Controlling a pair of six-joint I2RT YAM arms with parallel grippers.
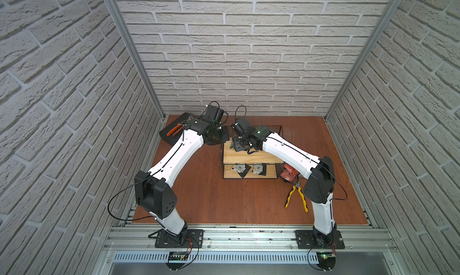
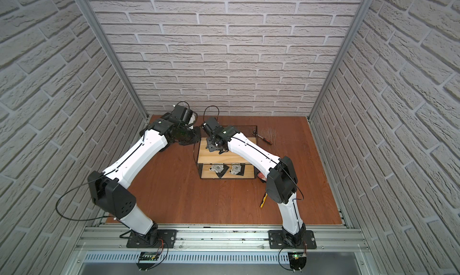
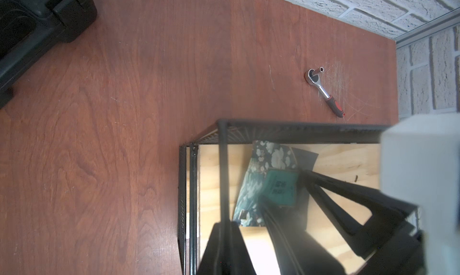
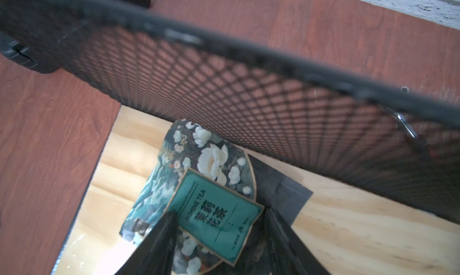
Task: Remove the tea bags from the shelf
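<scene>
On the shelf's (image 4: 107, 188) upper wooden board lies a dark tea bag with white flowers and a green label (image 4: 210, 153), close to the back mesh. A plain dark piece, perhaps another bag, shows beneath its right side. My right gripper is over this tea bag with its fingers parted, one on either side of the green label; contact cannot be judged. Two more tea bags, left (image 1: 238, 168) and right (image 1: 258, 169), lie on the lower board. At the shelf's left side, my left gripper is shut, with the shelf's thin black frame rail between its fingers.
The shelf's black frame and mesh back (image 4: 230, 93) rise close to both grippers. Behind it lies a ratchet (image 3: 325, 93). A black case (image 3: 43, 30) with orange-handled pliers (image 1: 175, 129) stands left. Yellow pliers (image 1: 297, 198) and a red item (image 1: 288, 173) lie right. The front table is clear.
</scene>
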